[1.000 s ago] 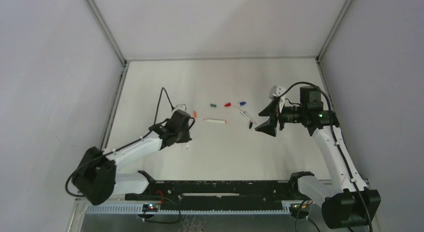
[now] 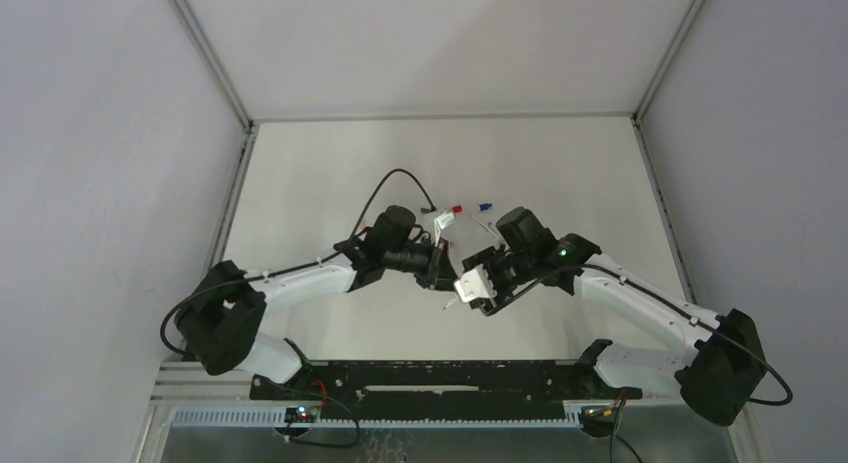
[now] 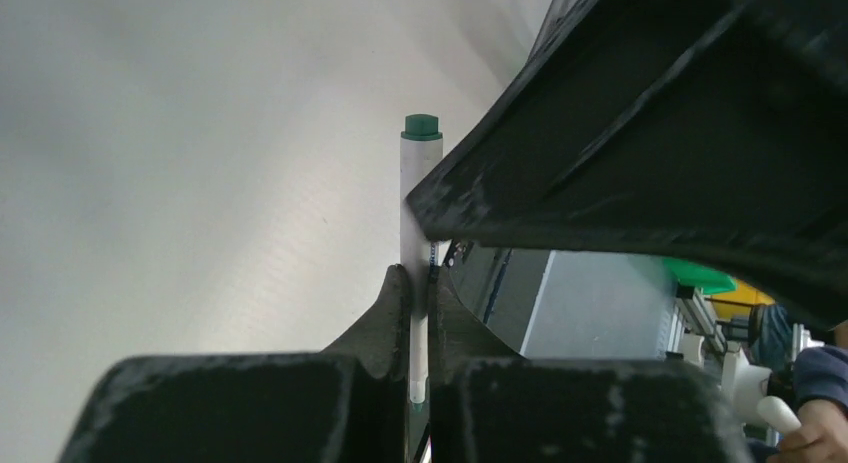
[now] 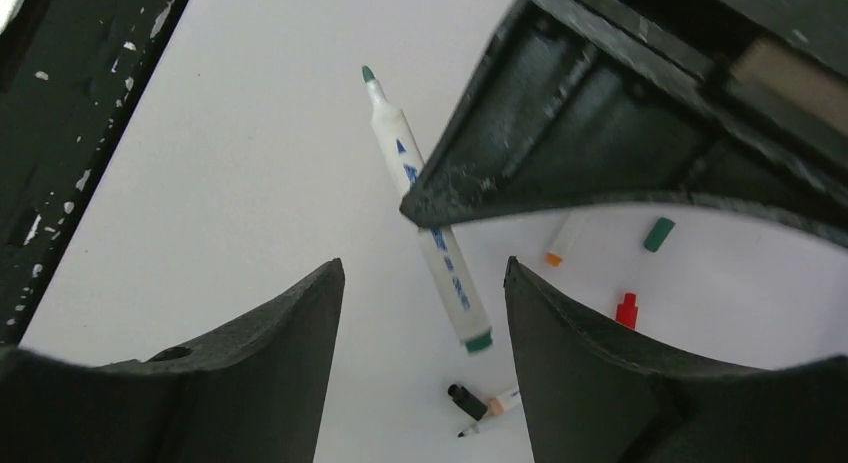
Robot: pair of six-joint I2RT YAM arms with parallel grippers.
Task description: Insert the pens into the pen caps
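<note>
My left gripper is shut on a white pen with a green end, held upright between its fingertips in the left wrist view. In the right wrist view that pen shows its green tip at the top, with a dark finger across its middle. My right gripper is open just beside it, fingers apart with nothing between them. A green cap, a red cap and a black cap lie on the table below.
A blue cap and loose pens lie behind the grippers, near the middle of the table. Its back and sides are clear. The two arms meet closely at the centre.
My left gripper has moved right to the table's middle with the pen, and my right gripper has moved left and toward the front, turning to meet it.
</note>
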